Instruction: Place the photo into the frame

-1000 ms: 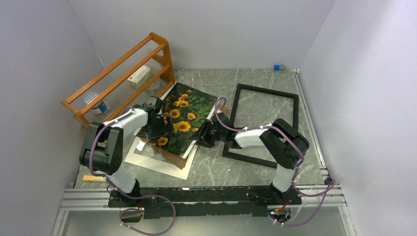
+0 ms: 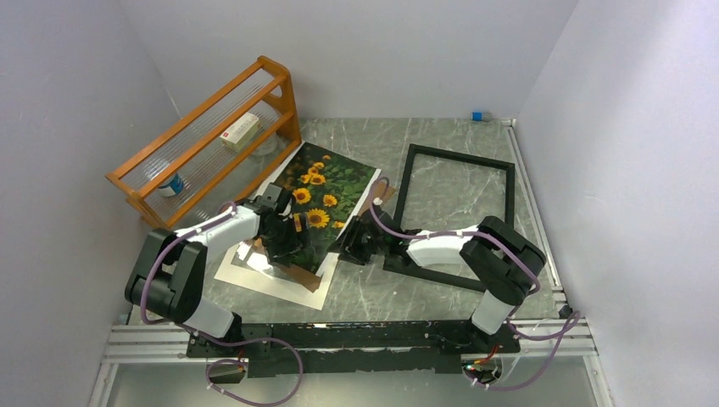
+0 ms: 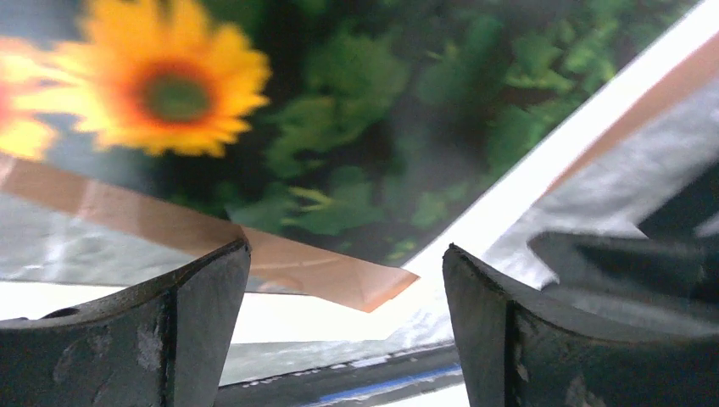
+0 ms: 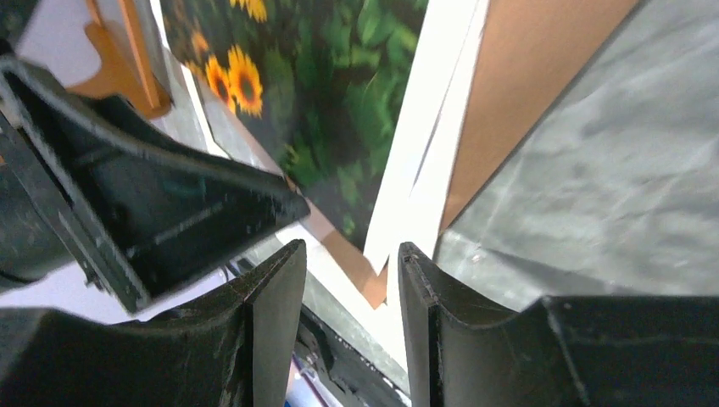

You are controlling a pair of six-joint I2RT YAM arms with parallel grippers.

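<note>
The sunflower photo (image 2: 343,170) lies over a brown board (image 2: 303,277) and a white-bordered sheet (image 2: 270,286), left of the black frame (image 2: 462,158). My left gripper (image 2: 298,240) is above the photo's lower part; in the left wrist view its fingers (image 3: 203,309) are apart and nothing is between them. My right gripper (image 2: 345,252) is at the photo's lower right edge. In the right wrist view the photo's white-edged corner (image 4: 376,254) appears in the gap between its parted fingers. Whether that corner is touched cannot be told.
A wooden rack (image 2: 288,102) holding a small box (image 2: 241,131) and a blue-white can (image 2: 171,184) stands at the left. The grippers are close together: the left one's dark finger (image 4: 195,208) shows in the right wrist view. The right arm crosses the frame's lower part.
My left gripper has moved toward the front and right over the photo, covering its lower sunflower. The right gripper has shifted slightly left and toward the front.
</note>
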